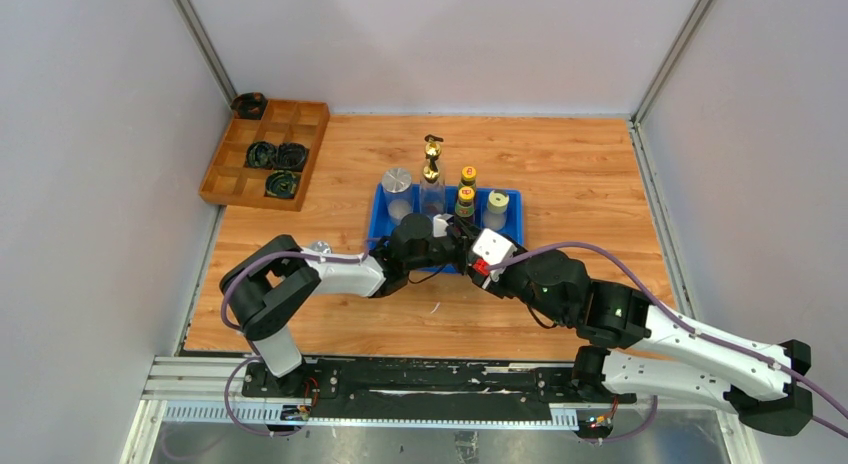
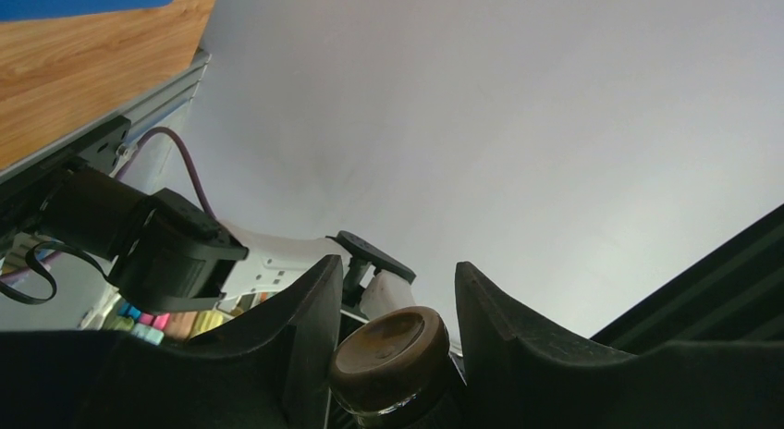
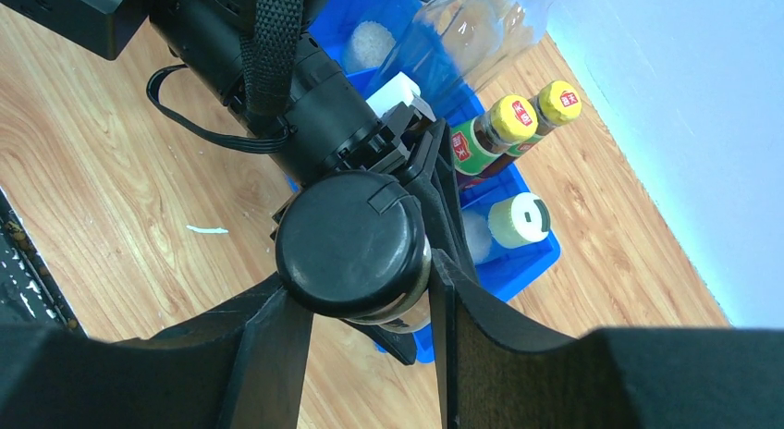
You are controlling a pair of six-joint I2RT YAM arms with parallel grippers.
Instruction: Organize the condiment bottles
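Both grippers meet over the front of the blue tray [image 1: 515,229]. My right gripper is shut on a black-capped container [image 3: 347,244]. My left gripper is shut on the same container, as far as the views show, gripping near its round dark end [image 2: 388,355]. Behind them in the tray stand a silver-lidded jar [image 1: 397,184], tall gold-topped bottles [image 1: 433,184], two yellow-capped sauce bottles [image 3: 508,119] and a pale-lidded shaker [image 3: 518,221].
A wooden compartment box [image 1: 230,174] with several dark coiled items is at the back left. A silver round object [image 1: 322,247] lies beside the left arm. Table at the back right is clear.
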